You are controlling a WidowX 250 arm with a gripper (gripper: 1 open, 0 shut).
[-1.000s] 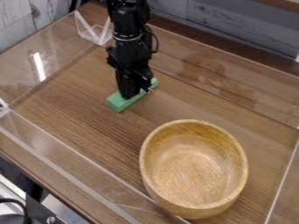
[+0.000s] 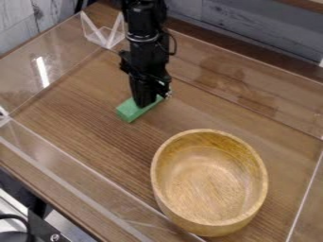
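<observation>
The black robot arm reaches down from the top centre to its gripper (image 2: 144, 95), whose tip sits over a green rectangular object (image 2: 128, 111) lying on the wooden tabletop. The gripper covers the upper right part of the green object. Its fingertips are small and dark, and whether anything is between them is hard to see.
A large pale wooden bowl (image 2: 209, 183) stands at the lower right. A transparent plastic piece (image 2: 98, 30) is at the upper left behind the arm. The wooden table (image 2: 70, 142) is otherwise bare on the left and right of the arm.
The arm and gripper have shifted very slightly to the right. The green object looks nearly unmoved.
</observation>
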